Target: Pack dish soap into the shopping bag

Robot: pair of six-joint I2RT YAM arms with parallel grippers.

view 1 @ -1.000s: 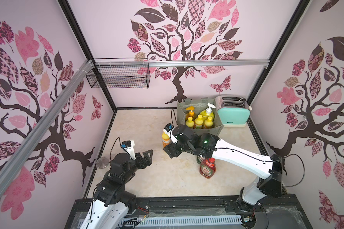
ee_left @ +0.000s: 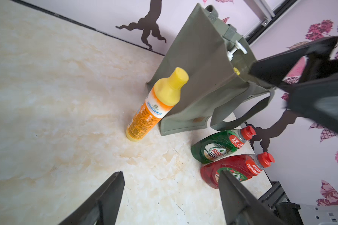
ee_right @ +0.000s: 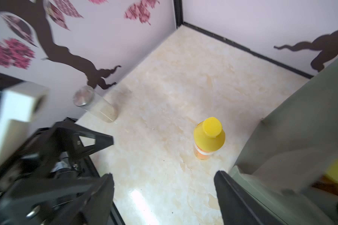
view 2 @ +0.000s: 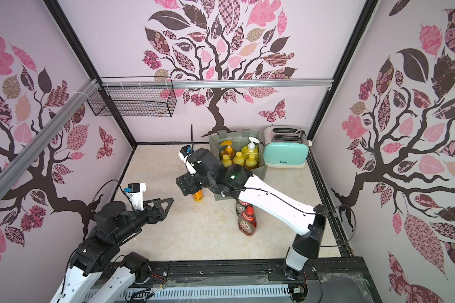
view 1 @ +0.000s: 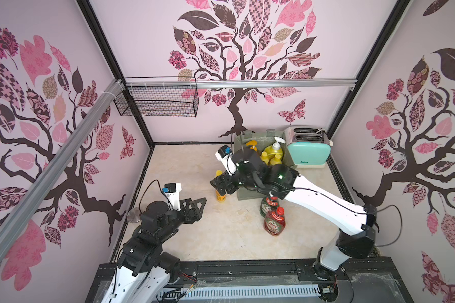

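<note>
An upright yellow-orange soap bottle (ee_left: 152,112) stands beside the grey-green shopping bag (ee_left: 191,71), which holds several yellow bottles and two pump bottles. My right gripper (view 2: 184,184) hangs open above the lone bottle, with nothing between its fingers. My left gripper (view 1: 196,208) hovers open at the front left, also empty. In the left wrist view, a green Fairy bottle (ee_left: 216,146) and a red one (ee_left: 232,168) stand at the right, in front of the bag.
A turquoise toaster (view 2: 283,154) stands right of the bag. A clear jar (ee_right: 101,108) is at the left edge. A wire basket (view 1: 156,101) hangs on the rail. The back left and front middle of the table are clear.
My right arm has risen, now covering more of the bag in the top left view. My left gripper has shifted slightly right.
</note>
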